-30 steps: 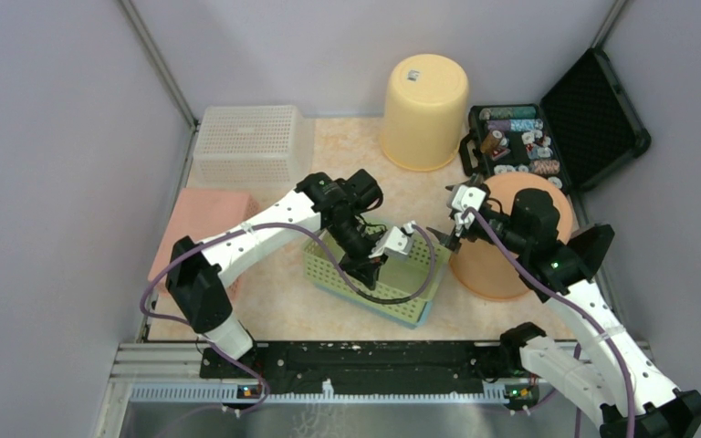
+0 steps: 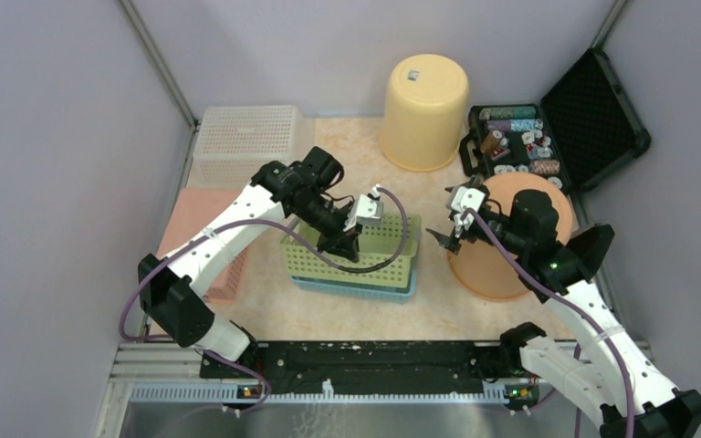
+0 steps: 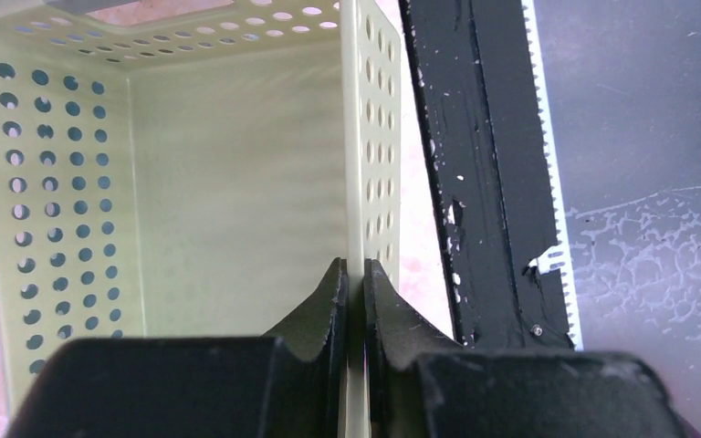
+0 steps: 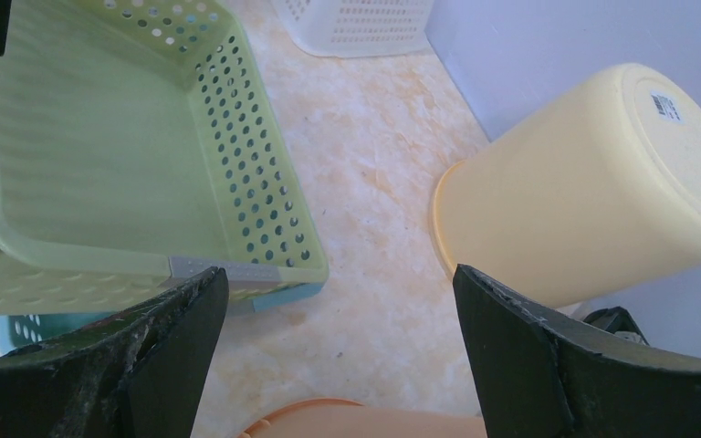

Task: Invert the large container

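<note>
In the top view a green perforated basket [image 2: 315, 263], open side up, sits over a blue basket [image 2: 324, 287] near the table's middle. My left gripper [image 2: 353, 258] is shut on its front wall; in the left wrist view the rim of the green basket [image 3: 354, 164] runs between the touching fingers. To the right of both baskets, my right gripper [image 2: 441, 215] stands open and empty. The right wrist view has the green basket [image 4: 256, 173] at left, apart from these fingers. A large yellow bucket [image 2: 426, 105] stands bottom up at the back.
A white perforated basket [image 2: 246, 137] lies back left, with a pink one [image 2: 196, 219] in front of it. Under the right arm lies a round orange item [image 2: 479, 274]. An open black case [image 2: 520, 114] with spools stands back right. The front strip of table is bare.
My left gripper has moved left and slightly back with the green basket. The blue basket under it has shifted the same way, and both have swung straighter. My right arm has stayed still.
</note>
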